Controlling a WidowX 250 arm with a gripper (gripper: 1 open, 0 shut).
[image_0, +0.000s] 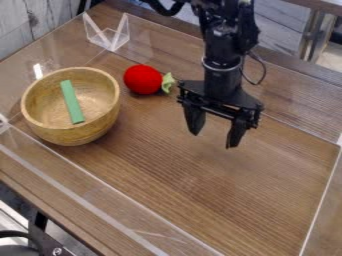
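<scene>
My black gripper (219, 124) hangs low over the middle of the wooden table (227, 200), its two fingers spread apart to left and right, with nothing visible between them. To its upper left a red round object (144, 78) lies beside a small green item (167, 82), partly hidden near the arm. A wooden bowl (80, 118) at the left holds a green stick-like block (71, 100).
A clear wire or plastic holder (107, 30) stands at the back left. The right side and front of the table are clear. A dark cable lies at the lower left corner.
</scene>
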